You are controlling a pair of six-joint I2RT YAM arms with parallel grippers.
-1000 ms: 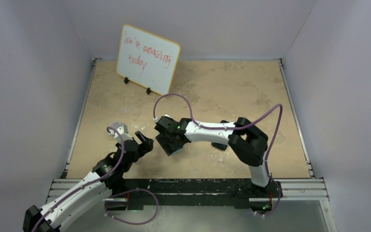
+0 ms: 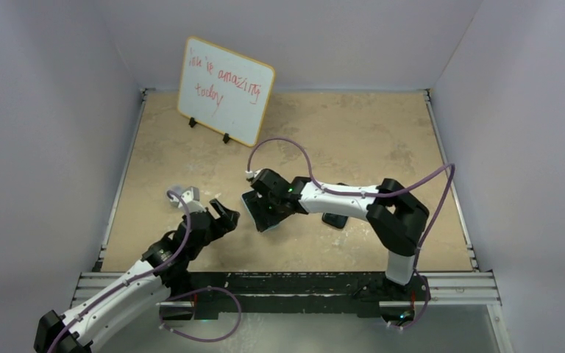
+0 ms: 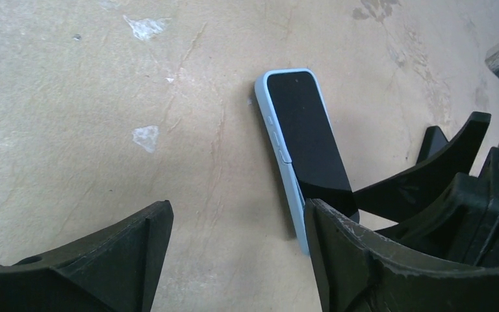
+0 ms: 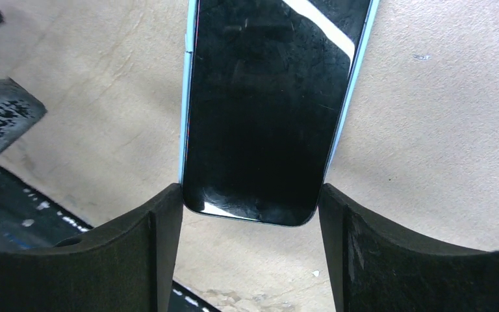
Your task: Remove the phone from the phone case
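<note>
A black-screened phone (image 3: 302, 123) in a light blue case (image 3: 276, 140) lies on the table, partly under the right arm in the top view. My right gripper is over its near end, one fingertip at each side edge of the phone in the right wrist view; contact is unclear. My left gripper stands open at the left of the phone, apart from it, with nothing between its fingers; in the top view (image 2: 224, 209) it points toward the phone.
A whiteboard (image 2: 224, 92) with red writing stands at the back left. A second dark rectangular object (image 2: 335, 219) lies beneath the right arm. The back right of the table is clear.
The right arm and its gripper have shifted a little right and up in the top view, uncovering more of the phone. The left gripper has moved slightly right.
</note>
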